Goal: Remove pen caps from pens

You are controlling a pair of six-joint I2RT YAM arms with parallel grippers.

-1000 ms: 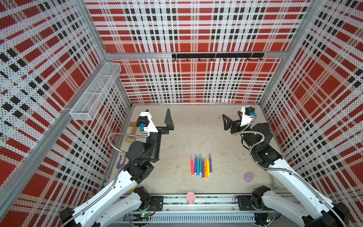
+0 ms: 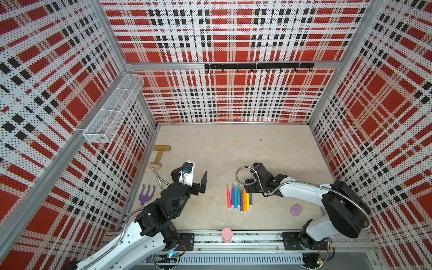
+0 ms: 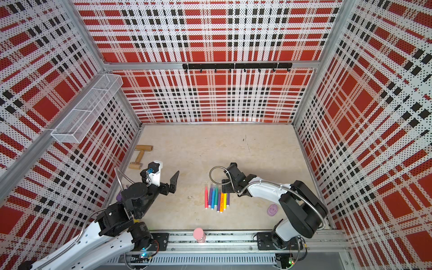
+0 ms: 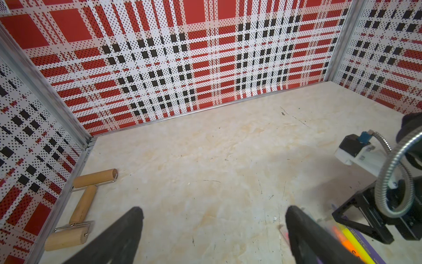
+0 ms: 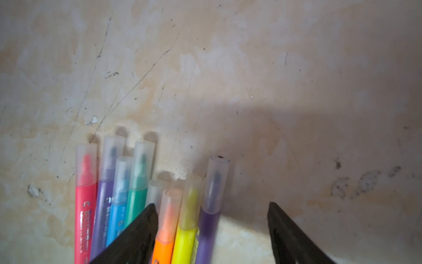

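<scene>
Several capped pens lie side by side on the table, clear caps toward the back: pink (image 5: 85,220), blue-violet (image 5: 102,215), light blue (image 5: 117,215), teal (image 5: 137,200), orange (image 5: 165,237), yellow (image 5: 185,237) and, at the right end, purple (image 5: 208,233). A further cap (image 5: 153,193) shows between teal and orange, its pen partly hidden. My right gripper hovers over this right end, fingers part open, the purple and yellow pens seen between them; nothing is gripped. Left of the pens, my left gripper stands wide open and empty above the table.
A wooden mallet-shaped roller (image 2: 158,156) and a purple fork (image 2: 146,195) lie at the left. A purple disc (image 2: 295,210) is on the right, a pink cylinder (image 2: 226,235) on the front rail. The back of the table is clear.
My right gripper has come forward and down from the back right to the pens. The left gripper has come lower and forward. The pens have not moved.
</scene>
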